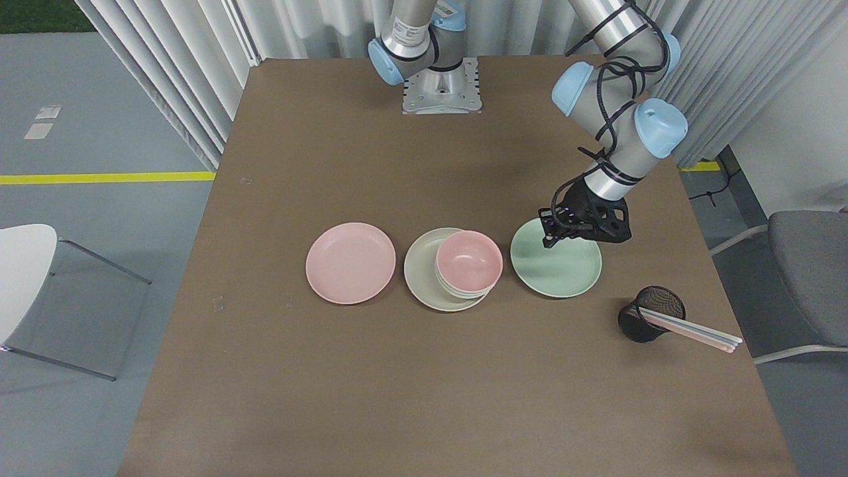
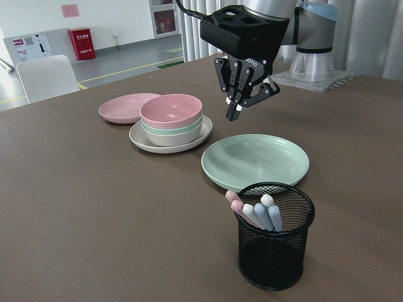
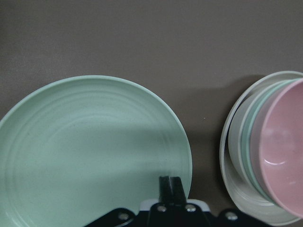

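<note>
My gripper (image 2: pixel 232 108) hangs over the green plate (image 1: pixel 554 269), just right of and above a stack of bowls, pink (image 1: pixel 469 261) on top, green and white beneath, sitting on a white plate (image 1: pixel 429 286). Its fingertips are close together with nothing visible between them. In the wrist view the fingers lie over the green plate's edge near the stack. A pink plate (image 1: pixel 350 262) lies to the left.
A black mesh cup (image 2: pixel 271 258) holding pink, white and blue sticks stands at the right front of the brown table (image 1: pixel 453 397). My arm's base stands at the back. The table's front is otherwise clear.
</note>
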